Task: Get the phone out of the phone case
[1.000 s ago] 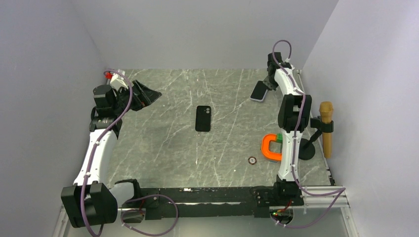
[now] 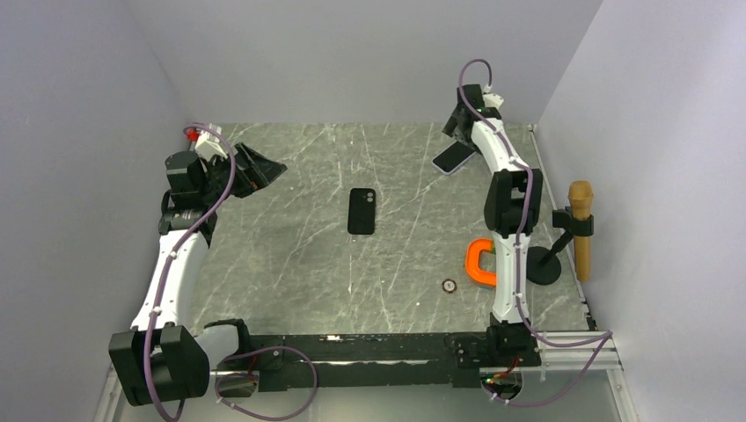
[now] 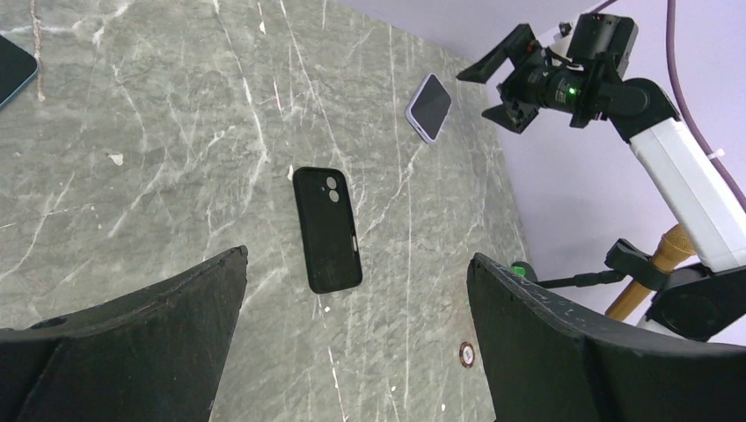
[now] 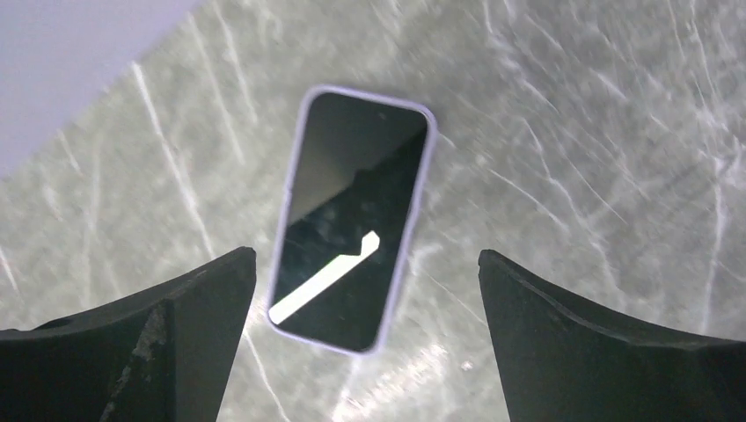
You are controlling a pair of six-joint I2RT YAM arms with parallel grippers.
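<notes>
The black phone case point(image 2: 362, 212), camera cut-outs facing up, lies mid-table; in the left wrist view the case point(image 3: 327, 230) lies between the spread fingers but farther off. A phone with a dark screen and pale lilac rim point(image 2: 453, 157) lies flat and apart from it, toward the back right. My right gripper is open; in its own view the phone point(image 4: 352, 211) appears between the two fingers, not gripped. My left gripper hangs open over the table's left side with nothing held.
A dark rounded object with a bluish edge point(image 3: 12, 72) is cut off at the left wrist view's corner. An orange clamp-like ring point(image 2: 475, 261) lies near the right arm, a small round disc point(image 2: 449, 286) near it. A microphone on a stand point(image 2: 581, 220) is at the right.
My right gripper has moved left and a little back toward the rear wall. The phone has turned and shifted slightly left. The left arm and case stayed put.
</notes>
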